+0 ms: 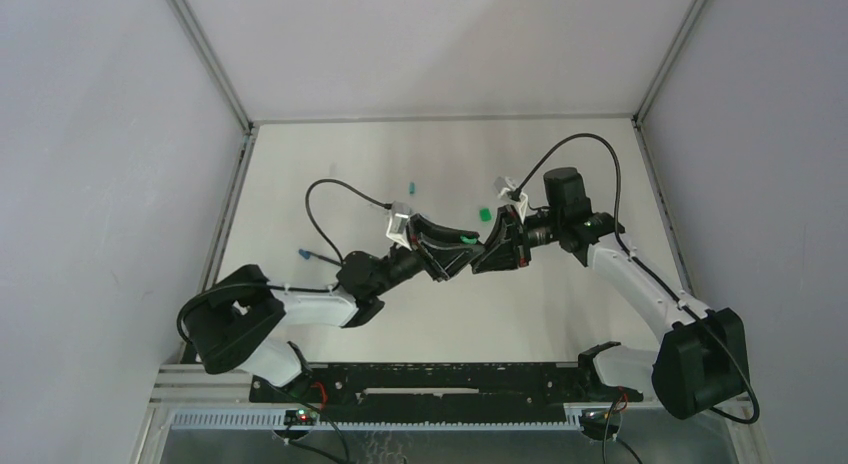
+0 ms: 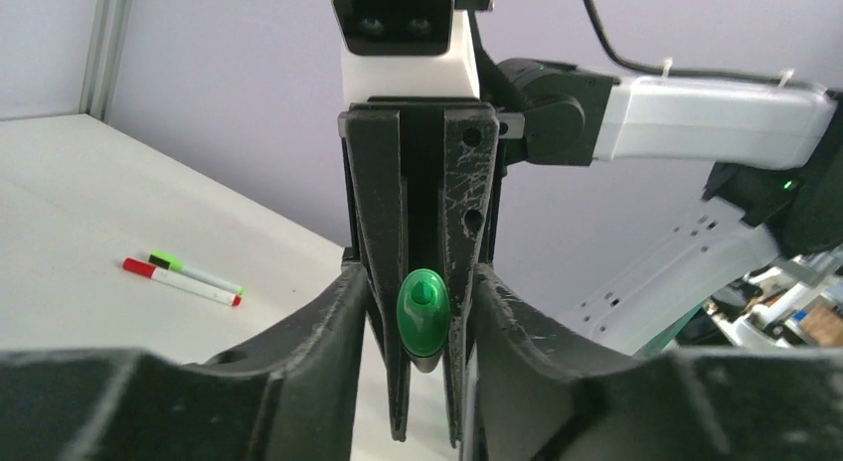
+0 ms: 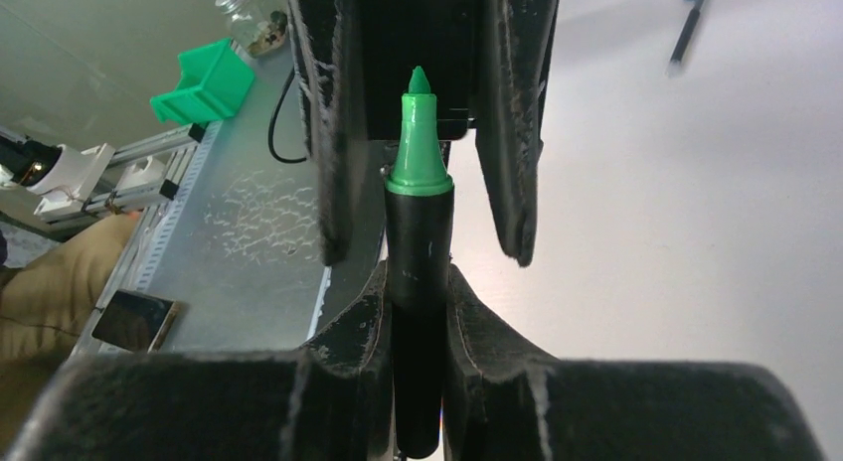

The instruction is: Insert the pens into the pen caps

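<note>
A black pen with a green nose and tip (image 3: 419, 173) is clamped in my right gripper, tip pointing away from that gripper. In the left wrist view its green nose (image 2: 423, 317) faces the camera between my left gripper's parted fingers. Seen from the right wrist, my left gripper has one finger on either side of the pen, with gaps between. From above, the left gripper (image 1: 466, 252) and right gripper (image 1: 488, 252) meet tip to tip, a bit of green showing there.
A green piece (image 1: 485, 214) and a small teal piece (image 1: 412, 188) lie behind the grippers. A blue-ended pen (image 1: 318, 255) is left of them. A red-and-white marker (image 2: 189, 284) lies beside a green-ended one (image 2: 204, 274). The front right of the table is clear.
</note>
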